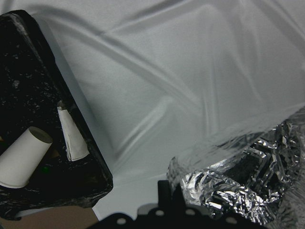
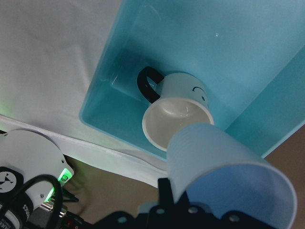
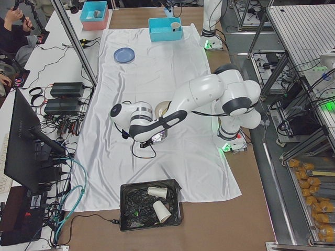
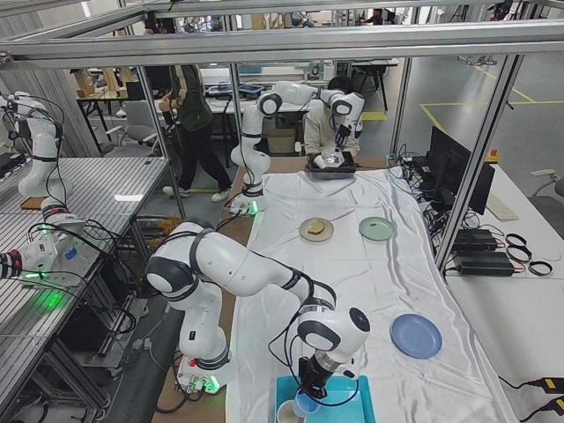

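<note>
My left gripper is shut on a crumpled foil bag (image 1: 238, 181), hanging above the white cloth near the black lined bin (image 1: 28, 71), which holds paper cups (image 1: 24, 157). My right gripper is shut on a light blue cup (image 2: 219, 152), held over the light blue box (image 2: 248, 43). In that box stands a white mug (image 2: 174, 117) with a black handle, its opening facing up.
A tan plate (image 4: 316, 235) with a yellow item, a green plate (image 4: 377, 228) and a blue plate (image 4: 416, 336) rest on the cloth. The cloth's middle has the tan and green plates on it.
</note>
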